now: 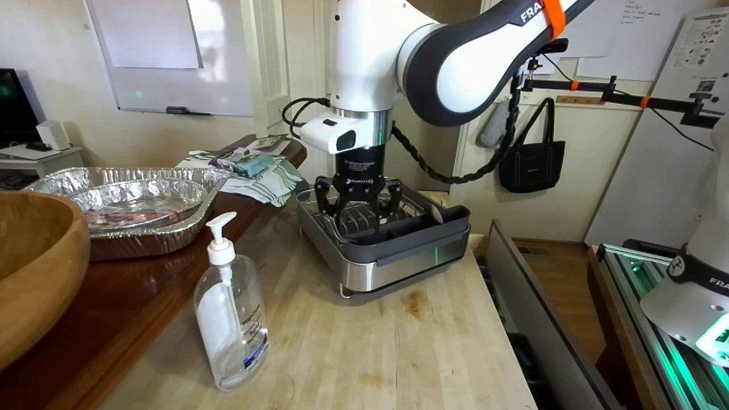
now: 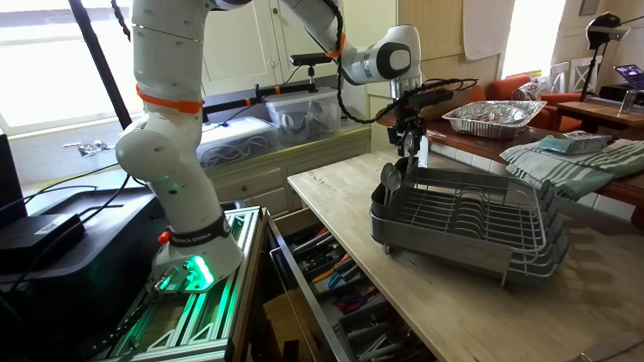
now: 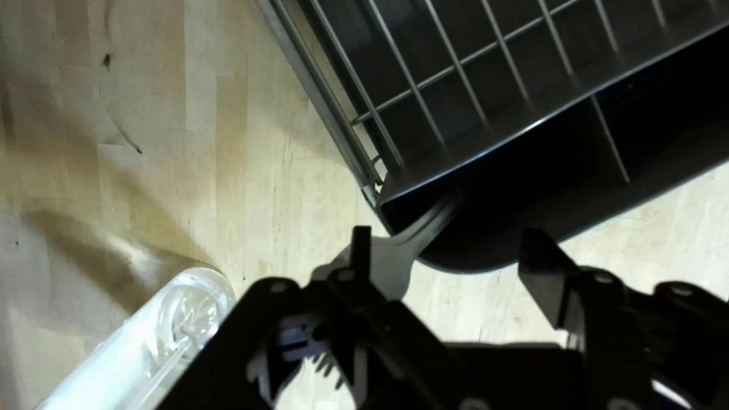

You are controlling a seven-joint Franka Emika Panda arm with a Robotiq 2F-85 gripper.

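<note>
My gripper (image 1: 357, 229) points down over the near-left end of the dark utensil caddy (image 1: 403, 239), which sits at the side of the metal dish rack (image 1: 396, 273). In the wrist view the gripper is open, its fingers well apart. A grey utensil (image 3: 393, 266) leans out of the caddy's end close to the left finger, partly hidden behind it. Fork-like tines (image 3: 326, 365) show below, between dark gripper parts. Whether metal touches the finger, I cannot tell. Spoons (image 2: 392, 179) stand in the caddy's other end in exterior view 2.
A clear pump bottle (image 1: 232, 321) stands on the wooden counter (image 1: 369, 355) left of the rack. An open drawer (image 2: 338, 271) with utensils and tools runs along the counter edge. Foil trays (image 1: 136, 205) and a wooden bowl (image 1: 41, 266) occupy the raised ledge.
</note>
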